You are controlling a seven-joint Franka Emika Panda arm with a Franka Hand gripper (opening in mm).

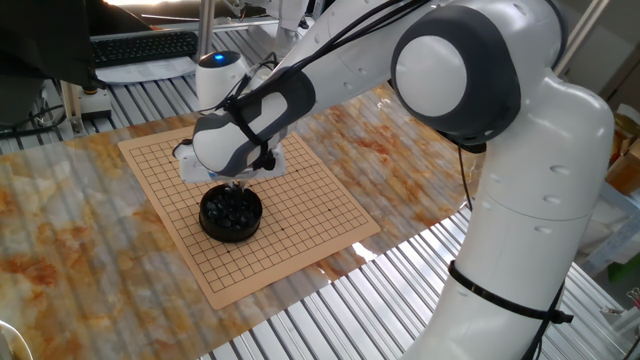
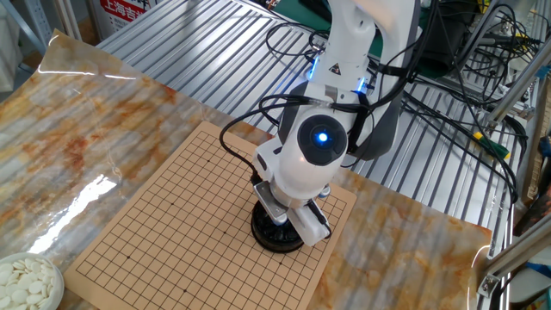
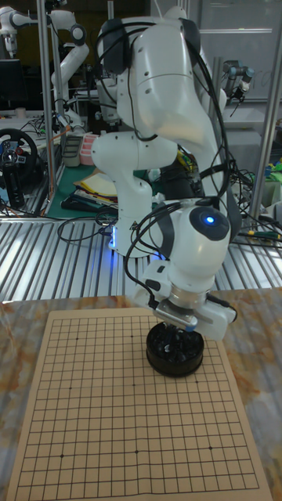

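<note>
A round black bowl (image 1: 231, 228) holds several black stones (image 1: 228, 207). It stands on the tan Go board (image 1: 290, 215), near the side closest to the arm's base. My gripper (image 1: 238, 187) points down at the bowl, its fingertips at or just inside the rim on the far side in exterior view 1. In exterior view 2 the hand covers part of the black bowl (image 2: 274, 243). From the front, in exterior view 3, the gripper (image 3: 190, 328) sits over the bowl's back edge. The fingertips are too small and dark to show whether the fingers are apart or hold a stone.
A bowl of white stones (image 2: 27, 282) stands on the marbled table sheet (image 2: 86, 112), off the board's corner. Otherwise the board's grid is empty. A keyboard (image 1: 145, 47) lies behind, and cables hang along the arm.
</note>
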